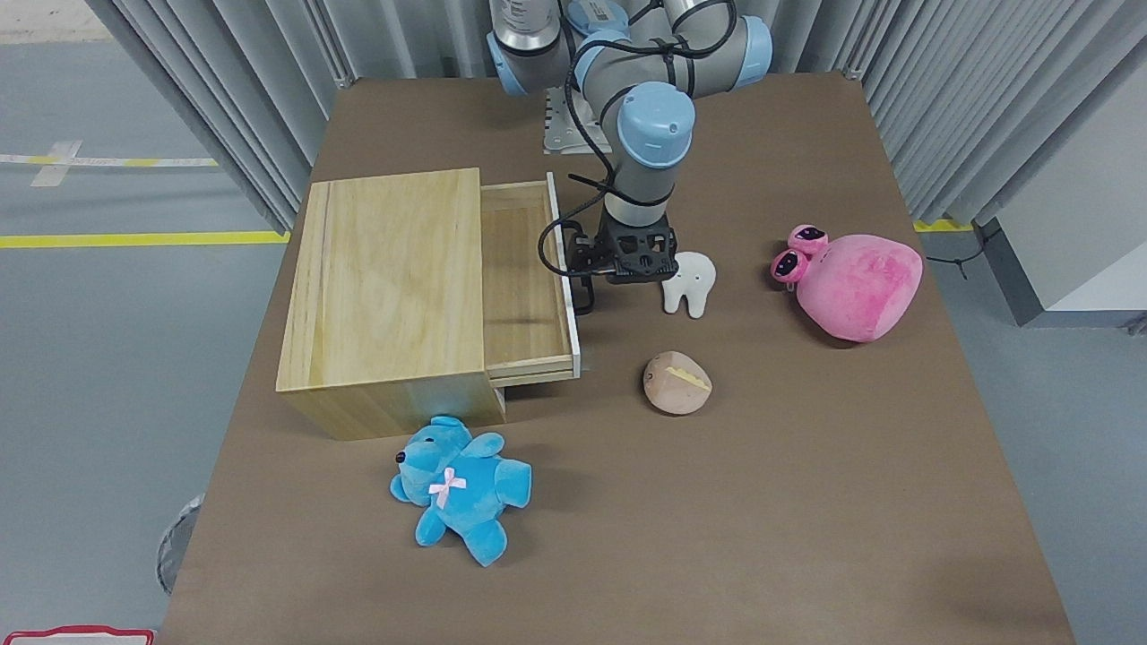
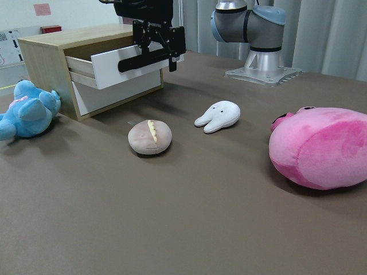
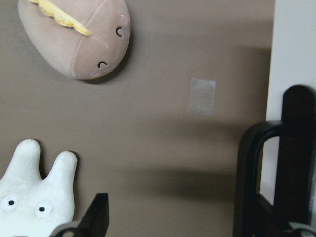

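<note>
A wooden cabinet (image 1: 378,279) stands at the table's left with its upper drawer (image 1: 521,285) pulled out toward the right. My gripper (image 2: 156,50) is at the drawer's white front, beside its black bar handle (image 2: 140,61); in the wrist view the handle (image 3: 291,153) runs along the right edge, close to the fingers. Whether the fingers are open or closed on the handle is hard to tell. The drawer's visible interior looks empty.
A blue bear (image 1: 464,490) lies at the cabinet's near corner. A beige plush (image 1: 676,382), a white plush (image 1: 688,281) and a pink plush (image 1: 858,286) lie to the right. The table's near right is clear.
</note>
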